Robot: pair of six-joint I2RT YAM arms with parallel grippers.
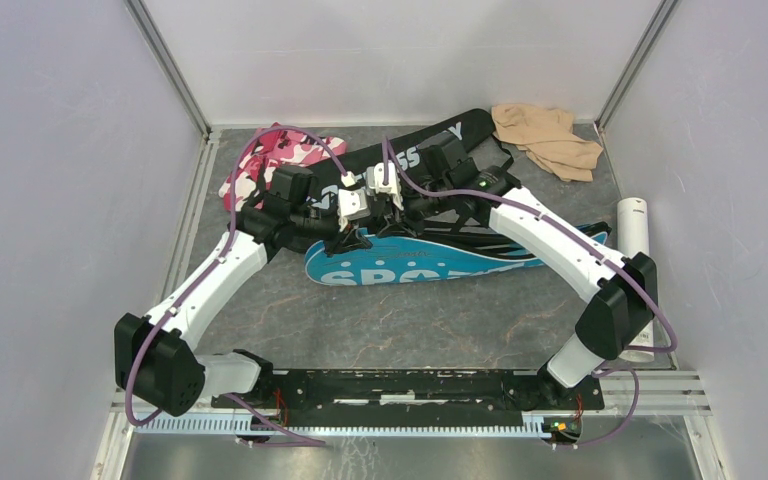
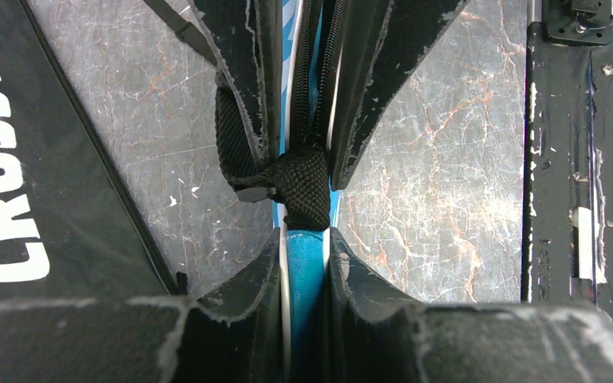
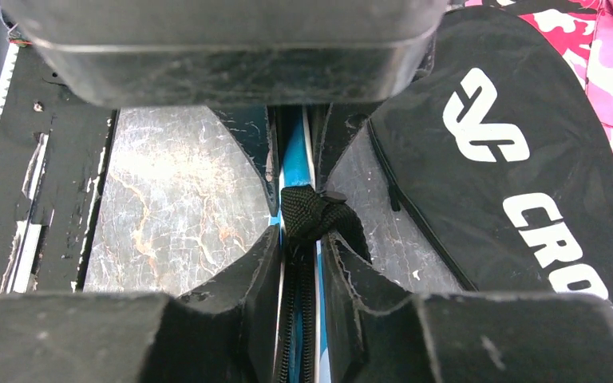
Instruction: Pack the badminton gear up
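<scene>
A blue bag (image 1: 430, 262) lies open along the middle of the floor. My left gripper (image 1: 352, 240) is shut on its edge, the blue fabric showing between the fingers in the left wrist view. Just right of it, my right gripper (image 1: 392, 225) sits over the bag's zip (image 3: 299, 303), close to a black woven strap (image 2: 303, 187) at the zipper. Its fingers stand around the zip edge; whether they grip it is unclear. Behind lies a black CROSSWAY bag (image 3: 527, 223), partly hidden by the arms in the top view.
A pink camouflage item (image 1: 290, 145) lies back left, a tan cloth (image 1: 545, 140) back right. A white tube (image 1: 633, 225) stands along the right wall. Bare floor (image 1: 410, 325) is free in front of the blue bag.
</scene>
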